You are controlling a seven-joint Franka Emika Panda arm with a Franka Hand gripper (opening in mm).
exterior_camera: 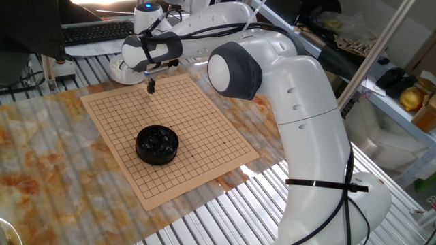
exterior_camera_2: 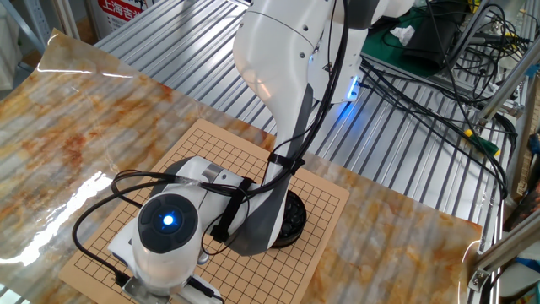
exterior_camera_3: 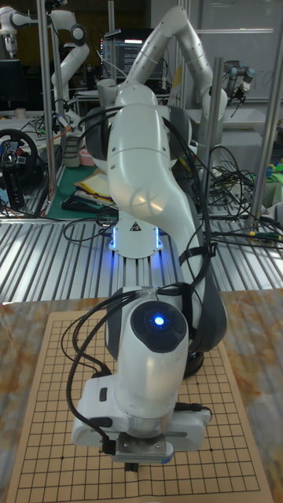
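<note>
A tan gridded board (exterior_camera: 204,139) lies flat on the marbled table cover. On it stands a round black bowl (exterior_camera: 157,145) with dark glossy pieces inside. My gripper (exterior_camera: 151,87) hangs over the board's far edge in the first exterior view, well apart from the bowl. Its dark fingers look close together, but they are too small there to show how the fingers stand. In the second exterior view the arm hides part of the bowl (exterior_camera_2: 293,221), and the gripper's fingers are out of sight. From the third exterior view, only a dark tip shows below the hand.
A white round container (exterior_camera: 127,71) sits beyond the board, close behind the gripper. Further back is a keyboard (exterior_camera: 97,32). The marbled cover (exterior_camera: 54,160) left of the board is clear. Loose cables (exterior_camera_2: 439,139) lie by the arm's base.
</note>
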